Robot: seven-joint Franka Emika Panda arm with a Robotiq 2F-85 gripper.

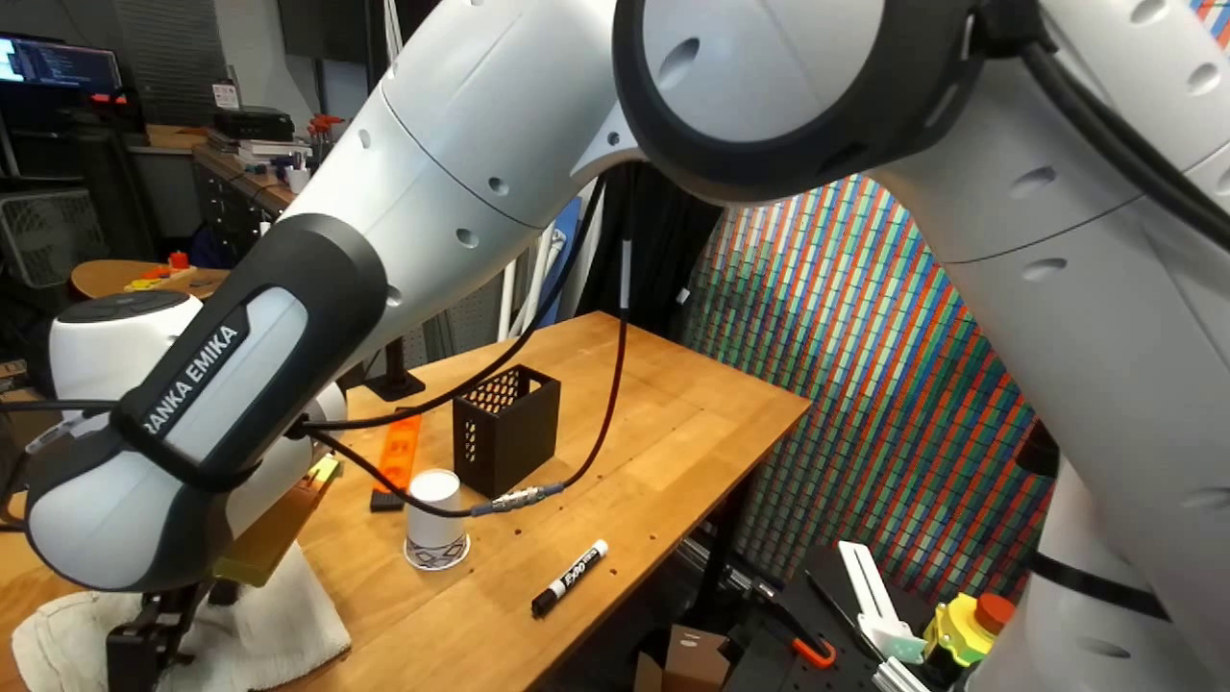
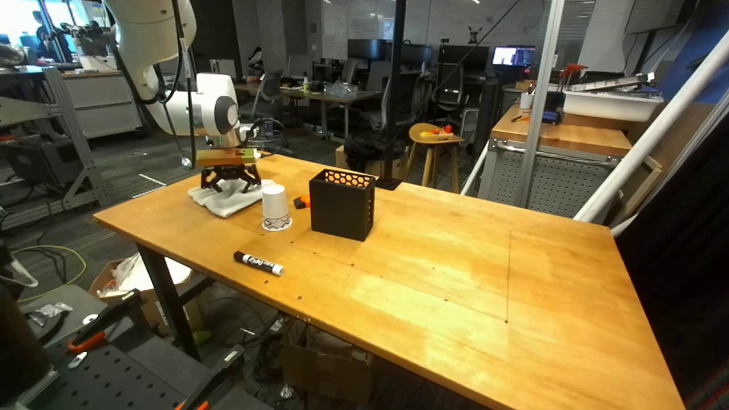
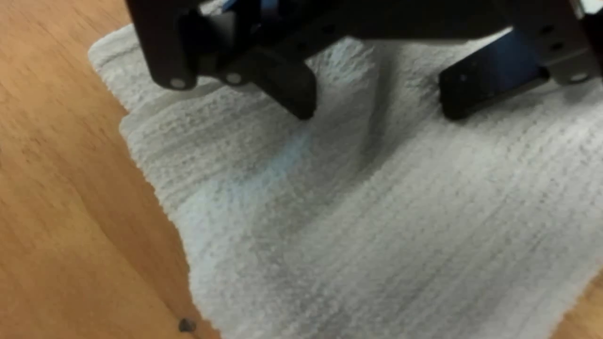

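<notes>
A white ribbed cloth (image 3: 339, 226) lies on the wooden table, its surface rumpled into a shallow fold between my fingers. My gripper points down at the cloth with its fingers partly apart. One dark fingertip (image 3: 297, 96) rests close against the fabric on the left of the fold, the other on the right; whether any cloth is pinched cannot be told. Seen from outside, the gripper (image 2: 230, 188) is low over the cloth (image 2: 222, 200) at the table's far left end. In the first exterior view the arm hides part of the cloth (image 1: 271, 634).
Beside the cloth stands an upside-down paper cup (image 2: 275, 205). A black perforated bin (image 2: 342, 208) is right of it, with an orange level (image 1: 400, 448) lying nearby. A black-and-white marker (image 2: 258, 263) lies near the table edge. The table's right half (image 2: 478, 287) is clear.
</notes>
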